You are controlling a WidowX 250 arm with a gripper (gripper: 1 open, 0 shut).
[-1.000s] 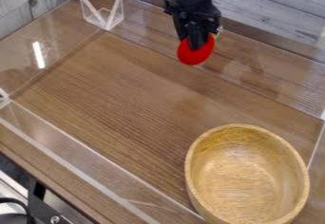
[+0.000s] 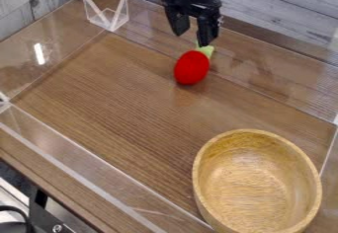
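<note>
A red oval object (image 2: 192, 67) lies on the wooden table in the upper middle, against a small light green item (image 2: 208, 51) just behind it. My black gripper (image 2: 189, 30) is above and behind them, open, with nothing seen between its fingers.
A large yellow bowl (image 2: 256, 219) takes up the lower right. A clear wire-like holder (image 2: 106, 10) stands at the upper left edge. The middle and left of the table are bare.
The red object was up at the gripper about a second ago and now lies lower on the table. The gripper has since shifted slightly up and away from it.
</note>
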